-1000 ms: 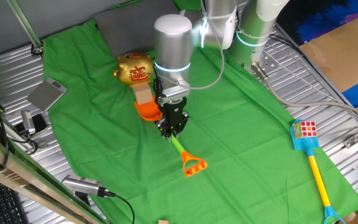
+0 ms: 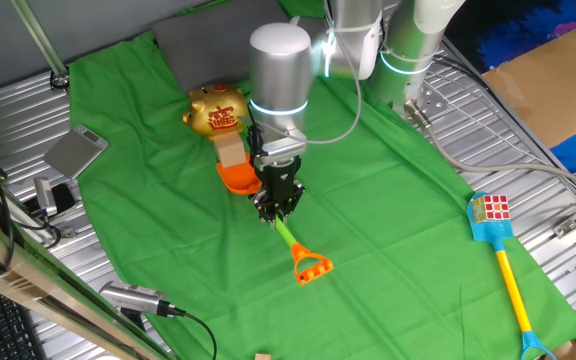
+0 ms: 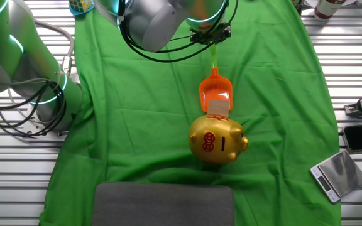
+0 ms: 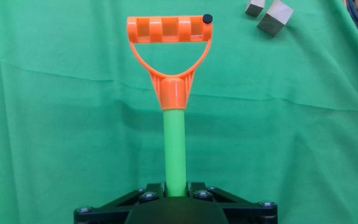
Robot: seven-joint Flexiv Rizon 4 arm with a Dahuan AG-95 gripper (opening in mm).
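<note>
A toy shovel has an orange scoop, a green shaft and an orange D-shaped handle. My gripper is shut on the shaft, its two black fingers close against either side in the wrist view. At the scoop's front edge is a light wooden block; whether it rests in the scoop or only against the lip is unclear. Right beyond the block stands a gold piggy bank with red markings. The arm and cables cover part of the shaft in the second exterior view.
A blue and yellow shovel bearing a puzzle cube lies at the right. Two small blocks, one of them a larger cube, sit beyond the handle. A scale is partly off the cloth. Open green cloth lies right of the gripper.
</note>
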